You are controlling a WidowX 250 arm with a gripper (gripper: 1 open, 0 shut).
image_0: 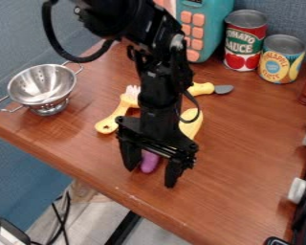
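My black gripper [152,167] hangs low over the middle of the wooden table [226,191], its two fingers spread either side of a purple eggplant-like object [149,163], which is partly hidden by it. Whether the fingers touch it cannot be told. A yellow corn-like object [191,122] lies just right of the gripper, partly covered. A yellow fork-like utensil [112,121] lies to the left behind it, and a yellow-handled tool [201,89] lies behind the arm.
A steel colander [41,86] sits at the left edge. A tomato can [244,43], a second can [281,62] and a teal toy microwave [212,19] stand at the back. A black appliance [304,206] borders the right. The front right table is clear.
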